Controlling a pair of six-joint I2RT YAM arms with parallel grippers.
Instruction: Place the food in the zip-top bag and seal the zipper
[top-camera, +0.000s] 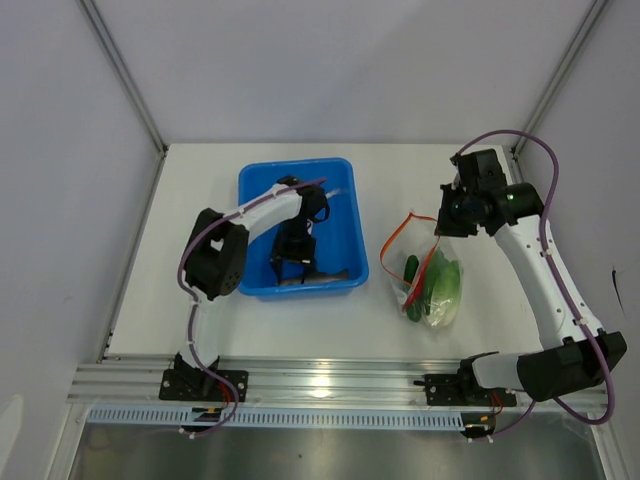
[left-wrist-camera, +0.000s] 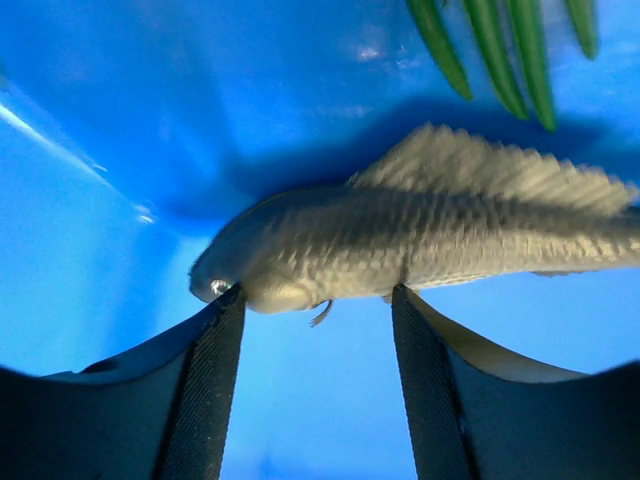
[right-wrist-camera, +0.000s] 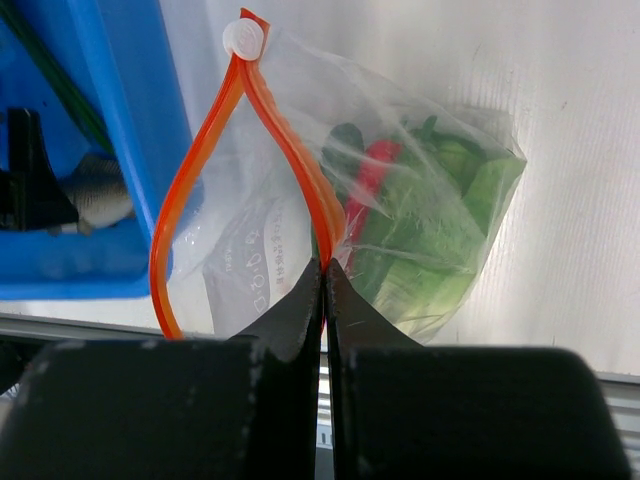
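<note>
My left gripper is inside the blue bin, fingers part open over a silvery toy fish along the bin's side, with green pieces beyond it. The clear zip bag with orange zipper stands on the table, holding dark green pieces, leafy greens and a red item; its mouth is open on the left. My right gripper is shut on the bag's orange zipper edge.
The bin fills the middle-left of the white table. Free table shows behind and right of the bag and left of the bin.
</note>
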